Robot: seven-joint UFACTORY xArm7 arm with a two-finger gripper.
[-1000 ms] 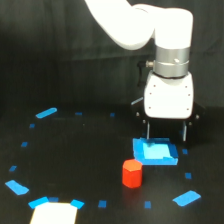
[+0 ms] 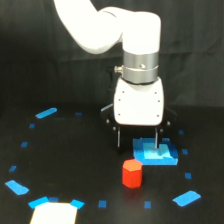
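Observation:
A red block [image 2: 132, 174] with a six-sided outline stands on the black table, near the middle front. Behind it and to the right is a shallow blue tray [image 2: 168, 158], whose inside looks lighter blue. My gripper [image 2: 138, 142] hangs from the white arm above and behind the red block, its thin fingers [image 2: 118, 138] spread wide. Nothing shows between them. The right finger overlaps the tray in this view; its exact height above the tray I cannot tell.
Blue tape strips [image 2: 186, 198] and small blue squares mark the table. A pale block [image 2: 54, 213] sits at the bottom left edge, partly cut off. The left middle of the table is clear.
My gripper has moved left and a little lower, from over the tray toward the red block. The block and tray have stayed where they were.

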